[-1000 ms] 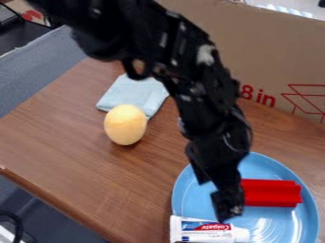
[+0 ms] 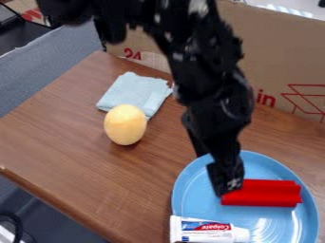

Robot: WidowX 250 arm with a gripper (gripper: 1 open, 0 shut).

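Note:
My black gripper point(image 2: 226, 182) hangs over the left part of a blue plate point(image 2: 250, 220), at the left end of a red block point(image 2: 268, 194) lying on it; its fingertips are dark and overlap, so whether it touches the block is unclear. A white Colgate tube point(image 2: 208, 230) lies at the plate's lower left. A pale yellow egg-shaped object point(image 2: 125, 123) rests on the wooden table, with a folded light blue cloth point(image 2: 135, 92) behind it.
A cardboard box point(image 2: 273, 62) stands along the back of the wooden table point(image 2: 89, 171). The table's left edge drops to a dark area. The middle left of the table is clear.
The gripper has risen slightly, its tips now higher on the plate beside the red block's left end. The objects on the table and plate look unmoved.

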